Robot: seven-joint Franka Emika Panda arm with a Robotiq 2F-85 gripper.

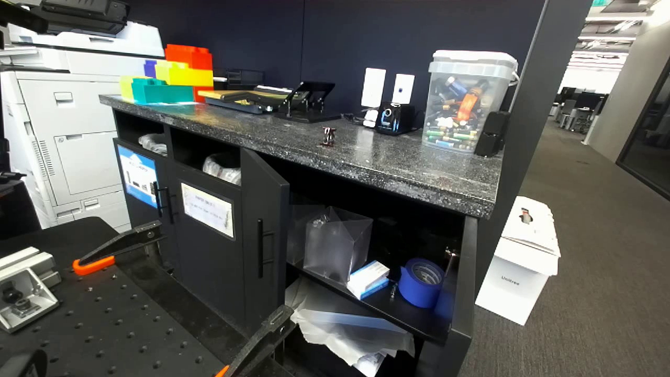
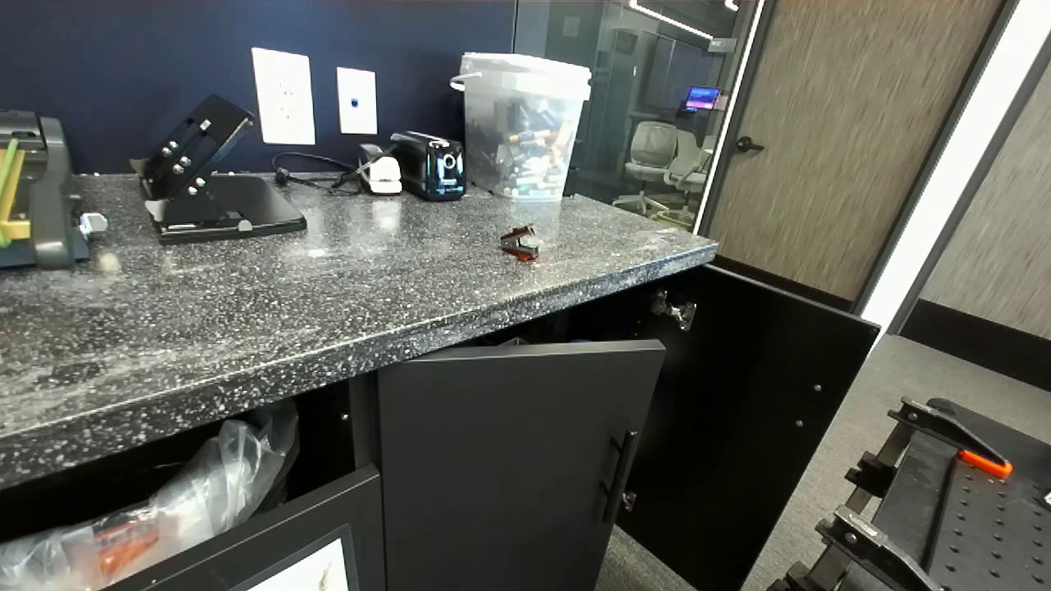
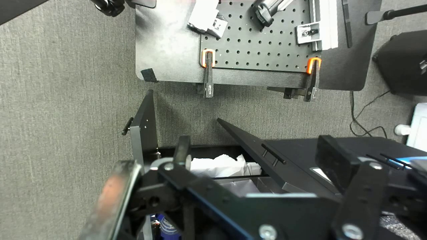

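Observation:
My gripper shows only in the wrist view, where its two dark fingers (image 3: 182, 149) stand wide apart with nothing between them. It looks down over an open cupboard, with a left door (image 3: 144, 126) and a right door (image 3: 256, 154) both swung out. Inside the cupboard, exterior view 1 shows a roll of blue tape (image 1: 419, 288), a small white-and-blue box (image 1: 369, 278) and a clear bin (image 1: 336, 248). On the speckled counter (image 2: 325, 286) sits a small brown staple remover (image 2: 519, 243). Neither exterior view shows the gripper.
A tub of batteries (image 1: 468, 103), a pencil sharpener (image 2: 429, 166) and a hole punch (image 2: 212, 182) stand toward the counter's back. Orange-tipped clamps (image 3: 208, 74) jut from the perforated table (image 3: 256, 48) facing the cupboard. A white box (image 1: 520, 264) stands on the floor beside the cabinet.

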